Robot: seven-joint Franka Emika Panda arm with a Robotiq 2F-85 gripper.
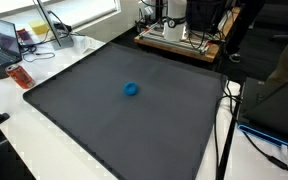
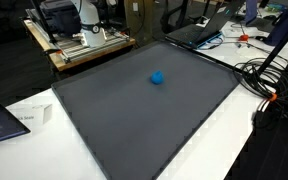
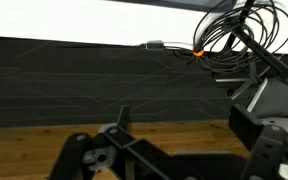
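A small blue object (image 1: 131, 89) lies alone on the dark grey mat (image 1: 114, 125); exterior view 2 also shows this blue object (image 2: 156, 77) near the mat's far part. In the wrist view my gripper stands open, its two black fingers wide apart and nothing between them. Beneath it are a dark ribbed surface and a strip of wooden floor, away from the mat. The blue object is outside the wrist view. Neither exterior view clearly shows the gripper.
Coiled black cables (image 3: 246, 30) lie by a white table edge (image 3: 84, 22) in the wrist view. An orange-red can (image 1: 20, 77) and a laptop (image 1: 8, 40) stand left of the mat. Most of the mat is bare.
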